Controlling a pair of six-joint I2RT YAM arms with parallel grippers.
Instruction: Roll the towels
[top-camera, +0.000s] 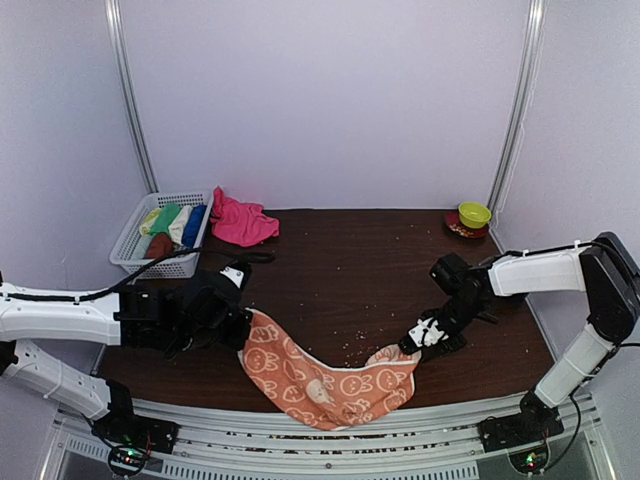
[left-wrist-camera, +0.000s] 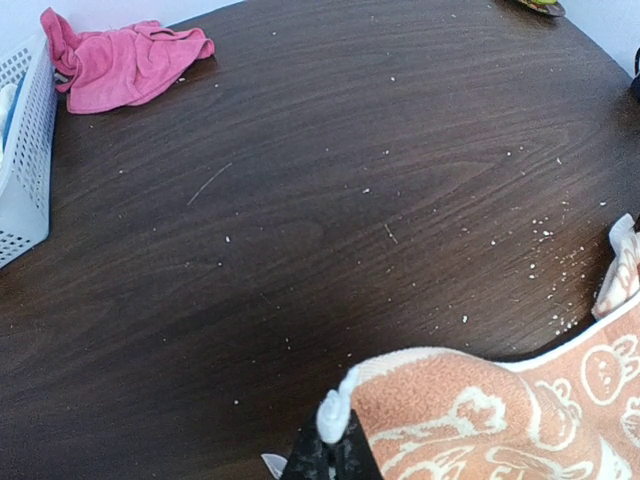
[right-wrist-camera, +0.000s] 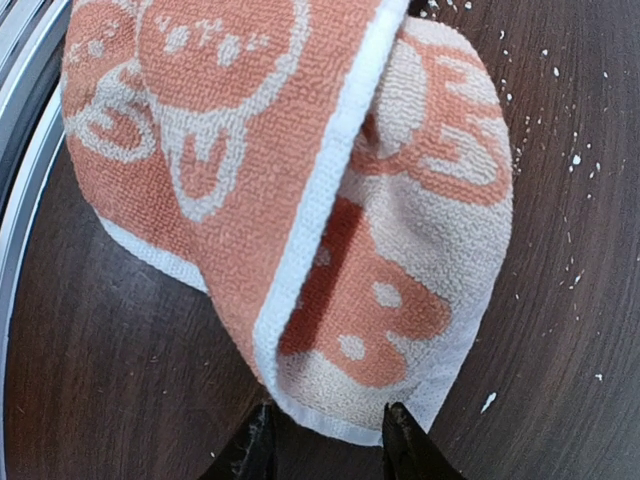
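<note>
An orange towel with white bunny prints (top-camera: 330, 390) lies crumpled along the table's front, its right end folded over. My left gripper is shut at the towel's left end, which rises into its fingertips in the left wrist view. My right gripper is part open at the towel's folded right end, its fingertips at the white hem in the right wrist view; the hem is not clearly held.
A white basket (top-camera: 130, 240) of rolled towels and a loose pink towel (top-camera: 240, 220) sit at back left. A green bowl (top-camera: 474, 213) on a red plate is at back right. The middle of the table (top-camera: 340, 270) is clear apart from crumbs.
</note>
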